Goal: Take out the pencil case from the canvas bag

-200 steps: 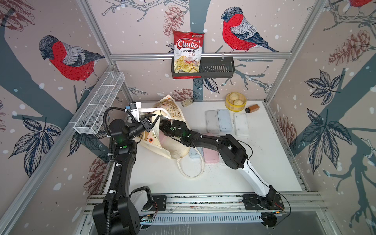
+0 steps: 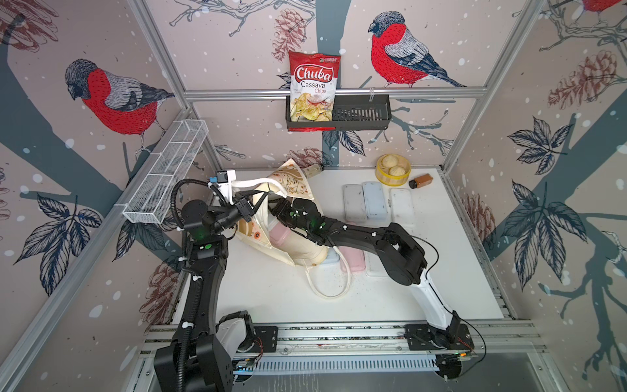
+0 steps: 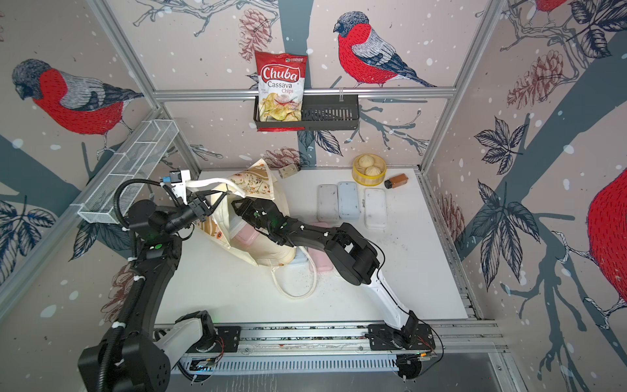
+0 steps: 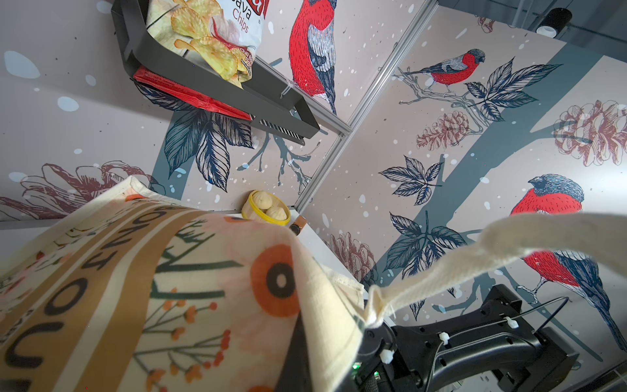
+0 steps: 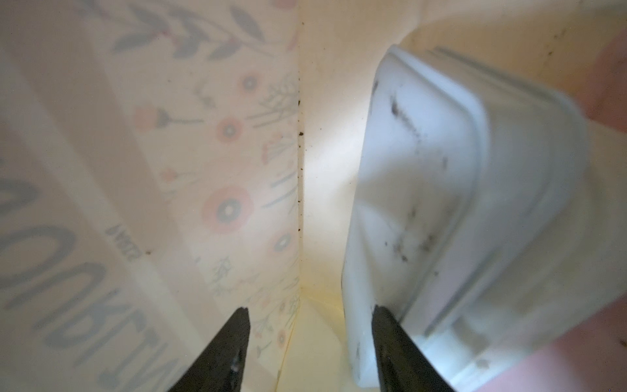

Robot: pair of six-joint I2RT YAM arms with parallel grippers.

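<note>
The canvas bag (image 2: 294,254) with a floral panel lies on the left of the table, its upper part held up near my left gripper (image 2: 253,202), which is shut at the handle (image 3: 222,183). My right gripper (image 2: 279,204) reaches inside the bag. In the right wrist view its fingers stand apart, one at the white pencil case (image 5: 418,176), which stands against the bag's inner wall, the other in front of the fabric. Pink shapes lie beside and below the case. The left gripper's fingertips are hidden in its wrist view.
Several flat cases (image 2: 375,199) lie right of the bag. A yellow steamer with buns (image 2: 392,170) and a small brown bottle (image 2: 421,181) stand at the back right. A wire basket (image 2: 156,176) hangs on the left wall; the table's right part is otherwise clear.
My right arm has shifted slightly rightward and up over the last second; the lower handle loop has moved slightly right. The left arm looks nearly unchanged.
</note>
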